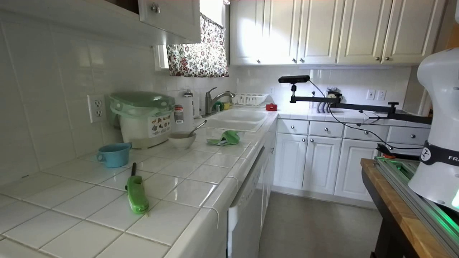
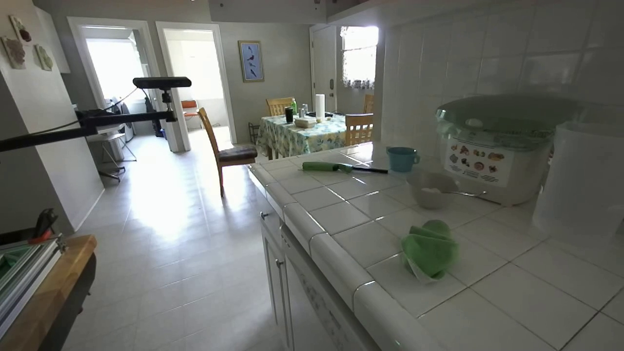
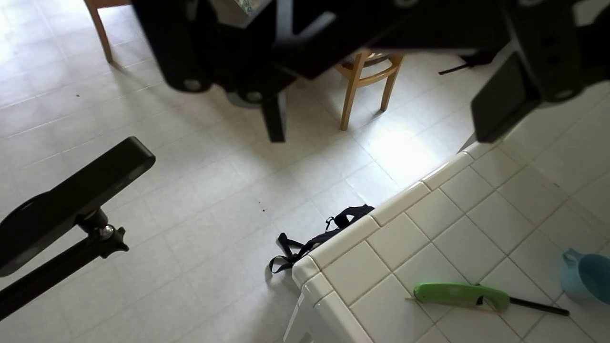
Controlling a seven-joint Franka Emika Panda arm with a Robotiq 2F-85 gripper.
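In the wrist view my gripper stands open, its black fingers wide apart and nothing between them. It is up in the air, with floor and counter edge below. On the white tiled counter lies a green lighter with a black stem. A blue cup stands close to the stem's tip. Farther along are a pale bowl with a spoon in it and a crumpled green cloth. Neither exterior view includes the gripper.
A bulky white appliance with a green lid stands against the wall. A camera on a black boom reaches into the room. The sink is at the far end. Bare tiles surround the lighter.
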